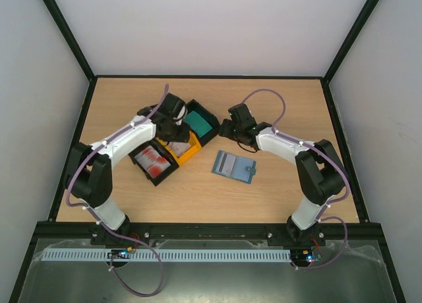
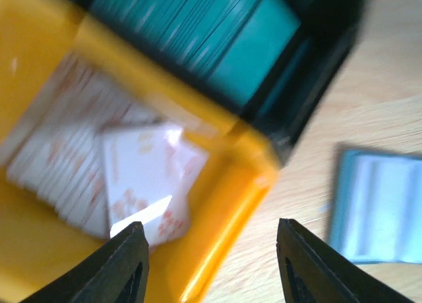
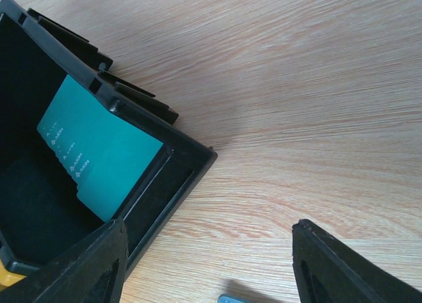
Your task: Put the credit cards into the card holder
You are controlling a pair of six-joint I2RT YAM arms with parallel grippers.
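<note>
Three bins hold cards: red-and-white cards (image 1: 153,161) in the near black bin, white cards (image 2: 140,178) in the yellow bin, teal cards (image 3: 99,151) in the far black bin. The blue-grey card holder (image 1: 239,168) lies flat right of the bins. My left gripper hangs over the yellow bin, fingers apart with nothing visible between them; its view is blurred. My right gripper stands open beside the far black bin, nothing between its fingers.
The wooden table (image 1: 290,105) is clear at the back right and along the front. Dark frame edges and white walls surround it.
</note>
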